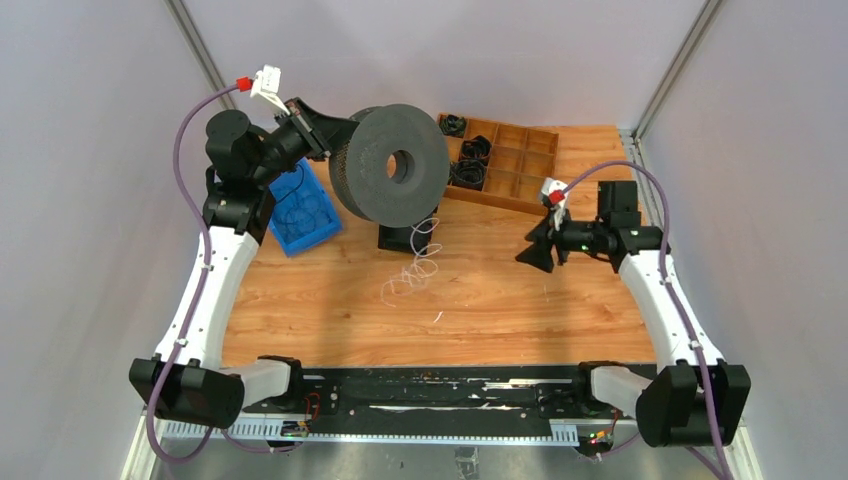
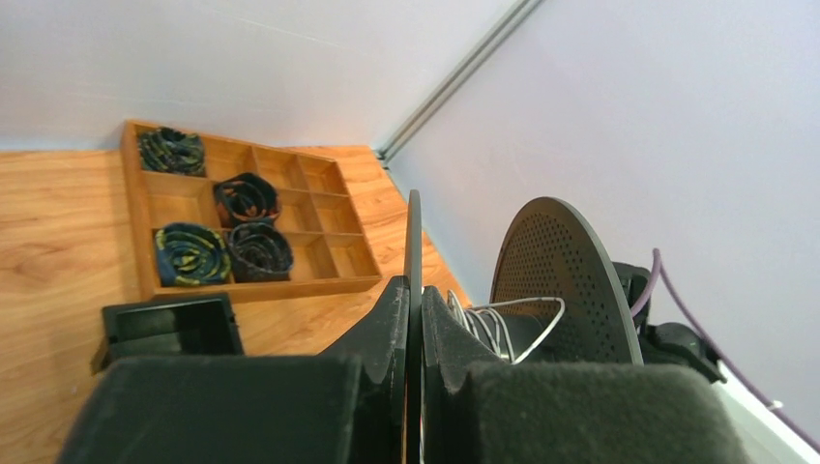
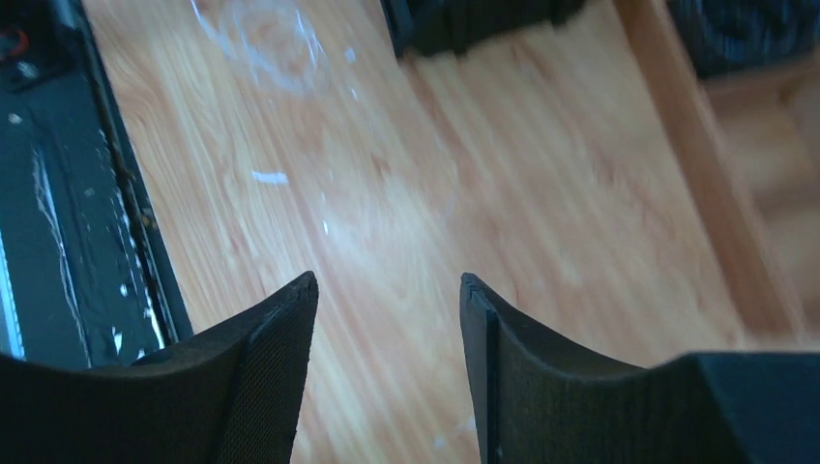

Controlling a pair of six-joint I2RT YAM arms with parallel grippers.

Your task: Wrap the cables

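My left gripper (image 1: 335, 140) holds a large grey cable spool (image 1: 410, 140) up over the table's back-left, fingers shut on it. In the left wrist view white cable (image 2: 522, 302) winds round the spool's core beside the perforated flange (image 2: 556, 251). A loose white cable (image 1: 420, 262) hangs from the spool in coils toward the table. My right gripper (image 1: 535, 250) stands open over the right of the table, nothing between its fingers; the right wrist view is blurred.
A wooden compartment box (image 1: 525, 135) with several coiled dark cables is at the back. A black tray (image 1: 405, 240) lies under the spool, a blue crate (image 1: 310, 235) to its left. The front middle of the table (image 1: 350, 320) is mostly clear.
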